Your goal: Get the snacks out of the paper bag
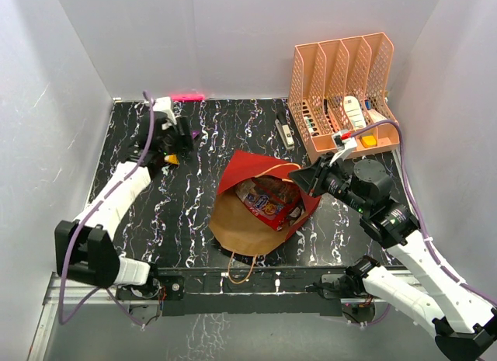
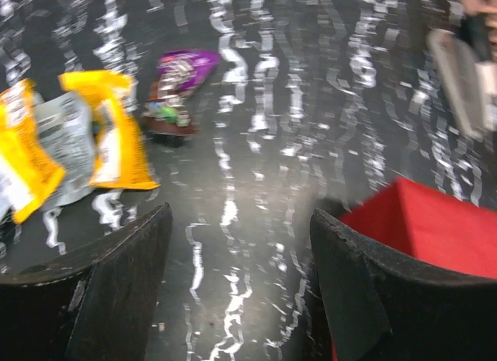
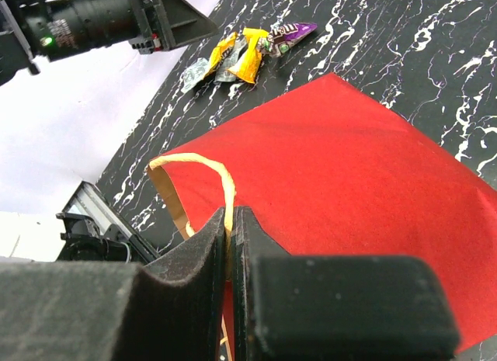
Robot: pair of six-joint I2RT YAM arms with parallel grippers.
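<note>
On its side at the table's middle lies the paper bag (image 1: pixel 242 168), red outside and brown inside. A red snack packet (image 1: pixel 268 211) shows in its mouth. My right gripper is shut on the bag's pale twisted handle (image 3: pixel 211 163). Over the left half of the table, my left gripper stands open, nothing between its fingers, with the bag's red corner near its right finger. Outside the bag lie yellow packets (image 2: pixel 123 144), grey ones (image 2: pixel 66 136) and a purple packet (image 2: pixel 177 89); in the top view the left arm partly covers them.
An orange compartment rack (image 1: pixel 320 89) with small items stands at the back right. A grey-handled tool (image 1: pixel 285 134) lies behind the bag, and a pink strip (image 1: pixel 188 97) rests along the back wall. Bare marbled table lies left of the bag.
</note>
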